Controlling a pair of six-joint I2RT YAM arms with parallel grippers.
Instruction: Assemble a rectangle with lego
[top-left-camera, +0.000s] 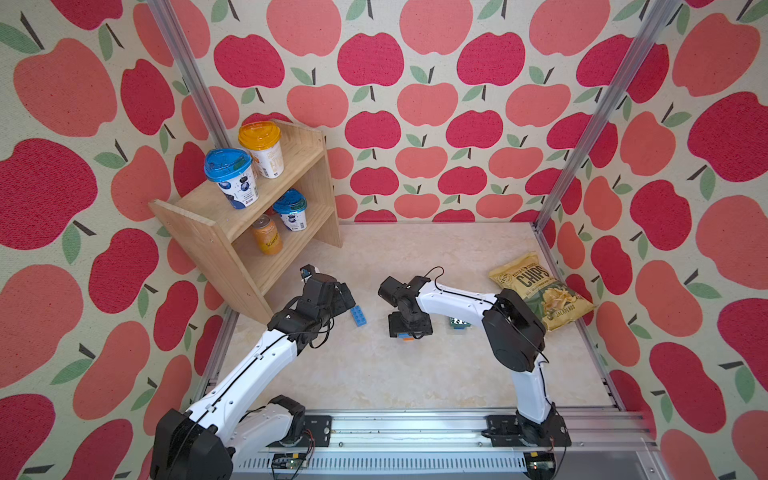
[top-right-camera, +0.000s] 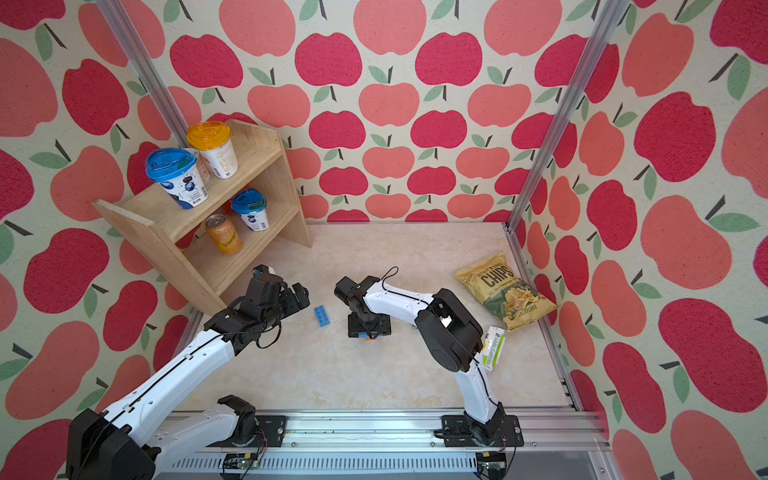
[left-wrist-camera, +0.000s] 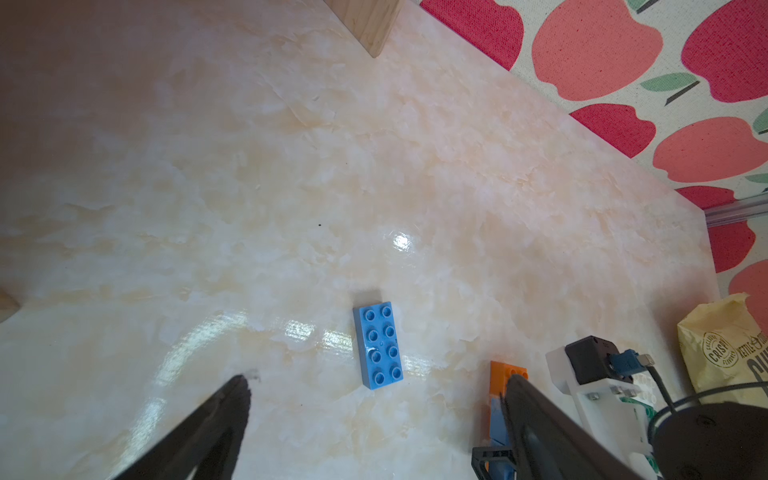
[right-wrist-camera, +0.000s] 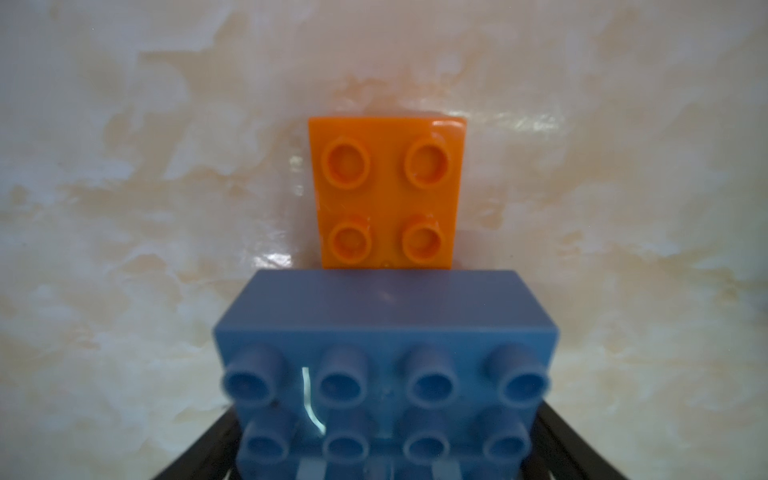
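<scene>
A blue brick (left-wrist-camera: 379, 345) lies alone on the table, studs up, to the right of my left gripper (top-left-camera: 328, 283), which is open with its fingers (left-wrist-camera: 228, 424) wide apart and nothing between them. At mid-table, another blue brick (right-wrist-camera: 385, 300) sits between the fingers of my right gripper, one at each short end; whether they press on it cannot be told. It lies crosswise over an orange brick (right-wrist-camera: 388, 196), covering its near part. Several orange studs show beyond it. Whether the two are joined is unclear.
A wooden shelf (top-left-camera: 184, 220) with cups and a can stands at the left. The chips bag (top-left-camera: 540, 288) lies at the right. A small green item (top-left-camera: 458, 323) is partly behind the right arm. The table's back is clear.
</scene>
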